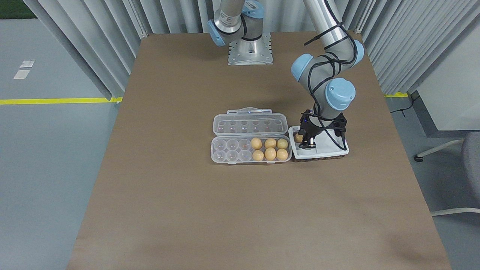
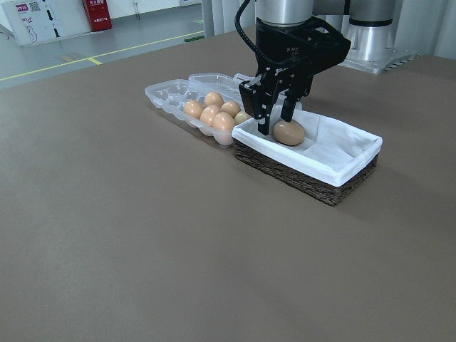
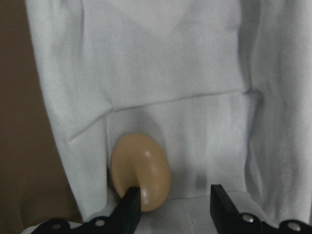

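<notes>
An egg (image 3: 144,165) lies in a white cloth-lined wicker basket (image 2: 320,178), at the lower left of the lining in the wrist view. My gripper is open over the basket, its fingers apart, with the egg just beyond the left finger and bare cloth between them. In the left view the gripper (image 2: 276,120) sits low beside that egg (image 2: 293,132). In the front view the arm partly hides the basket and egg.
A clear egg carton (image 1: 225,150), lid open, stands left of the basket with several eggs (image 1: 270,153) in its right part. The table (image 1: 252,211) is clear in front and to the left. My own arm's base (image 1: 249,56) stands at the back.
</notes>
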